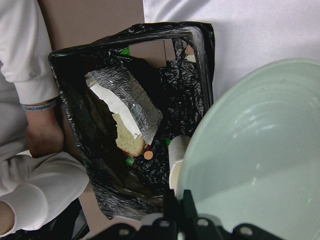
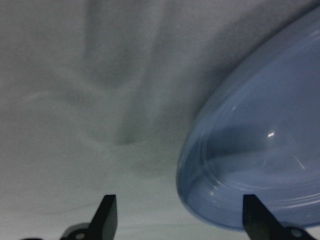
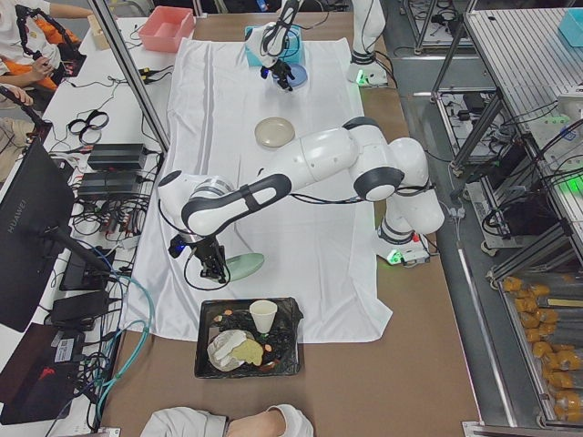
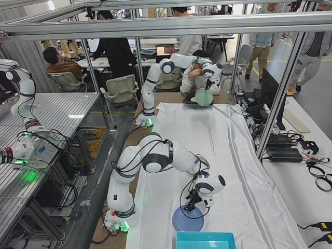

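Note:
My left gripper [image 3: 214, 264] is shut on the rim of a pale green plate [image 1: 260, 145], held raised near the black lined bin [image 3: 246, 360]. In that bin lie a white cup [image 3: 263, 315], crumpled wrapping [image 1: 120, 95], bread [image 1: 129, 141] and small scraps. At the far end, my right gripper is open low over a blue plate [image 2: 260, 150] on the cloth, its fingers either side of the plate's near rim.
A beige plate [image 3: 274, 131] sits mid-cloth [image 3: 319, 264]. A turquoise container [image 4: 205, 241] stands beyond the blue plate. A person's arms are beside the bin. The cloth is otherwise mostly clear.

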